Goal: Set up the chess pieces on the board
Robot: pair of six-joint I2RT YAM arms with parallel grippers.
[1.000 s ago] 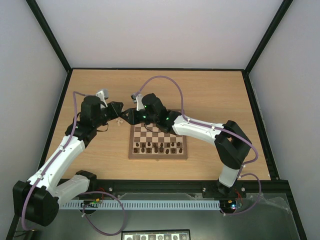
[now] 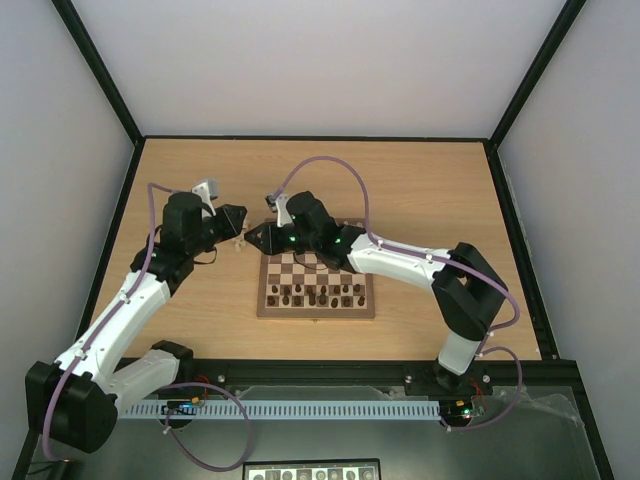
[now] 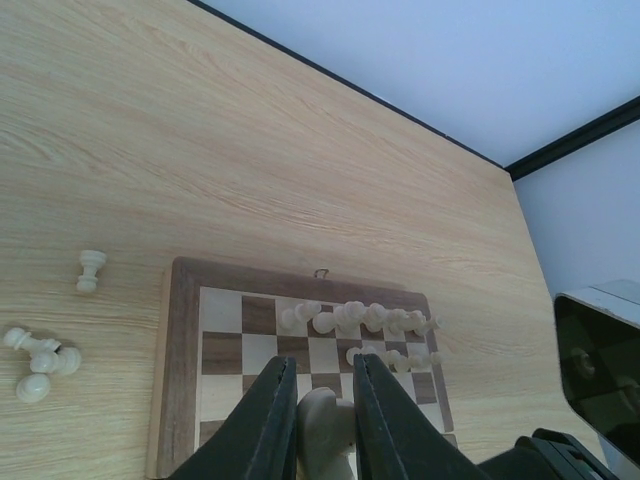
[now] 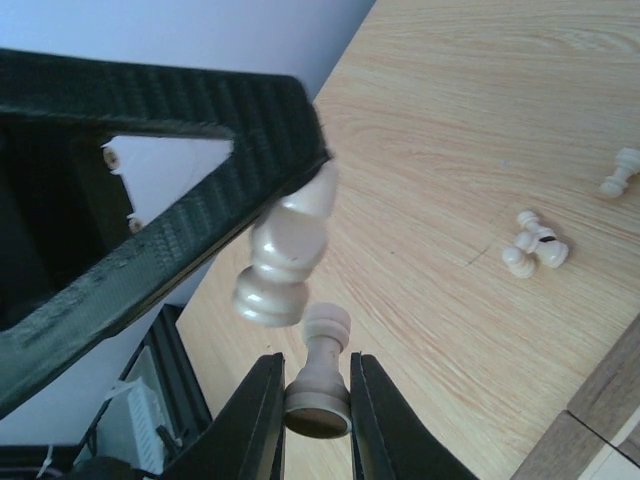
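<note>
My left gripper is shut on a white chess piece, which also shows in the right wrist view at the tip of the left gripper's black finger [image 4: 240, 150]. My right gripper is shut on another white piece [image 4: 319, 375], its round base turned to the camera. The two grippers face each other closely, just left of the board [image 2: 266, 300]. White pieces [image 3: 375, 318] stand along the board's far side. Dark pieces [image 2: 311, 297] fill rows at the near side. The right arm partly covers the board from above.
Several loose white pieces [image 4: 535, 243] lie on the table left of the board, with a single white piece [image 3: 90, 270] apart from them. Bare table [image 2: 430, 190] spreads behind and right of the board.
The right gripper has drawn slightly away from the left one, so a small gap with something pale now shows between them. The left arm looks still.
</note>
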